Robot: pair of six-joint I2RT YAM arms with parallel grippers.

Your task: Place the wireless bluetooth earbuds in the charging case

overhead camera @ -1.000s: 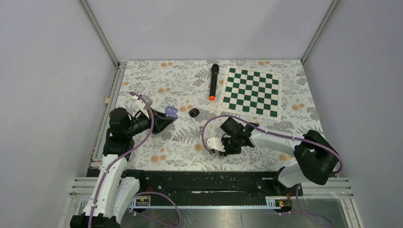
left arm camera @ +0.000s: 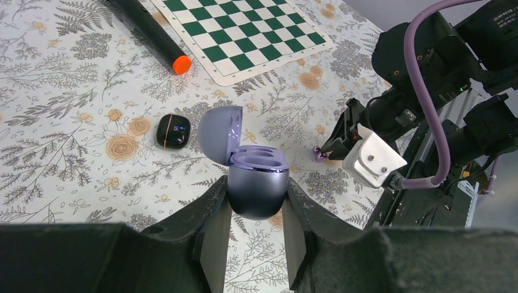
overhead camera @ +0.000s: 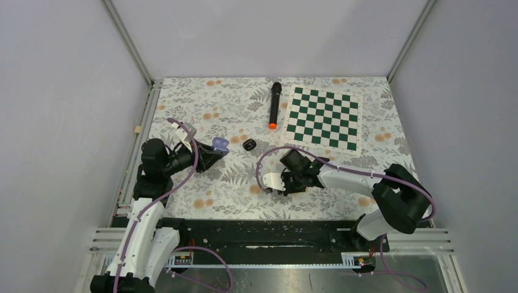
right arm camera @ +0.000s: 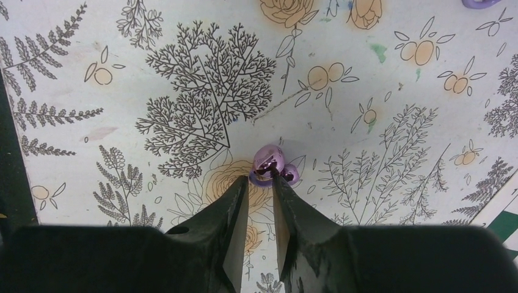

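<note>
A purple charging case [left arm camera: 258, 183] with its lid up is gripped by my left gripper. It is held above the table, its inner side with the earbud hollows facing up. A shiny pinkish-purple earbud [right arm camera: 269, 159] lies on the patterned tabletop at the tips of my right gripper. These fingers are part open, one on each side of the earbud's lower part; whether both touch it cannot be told. A small round purple piece shows just right of the right fingertip. From above, the right arm hides the earbud.
A small black box [overhead camera: 249, 144] sits between the two arms. Behind it lie a black microphone [overhead camera: 275, 104] with an orange end and a green-and-white checkered board [overhead camera: 324, 118]. Another small purple earbud lies on the table between the case and the right gripper.
Over the last second my right arm has shifted slightly left and toward the back. The left arm and the case have stayed in place.
</note>
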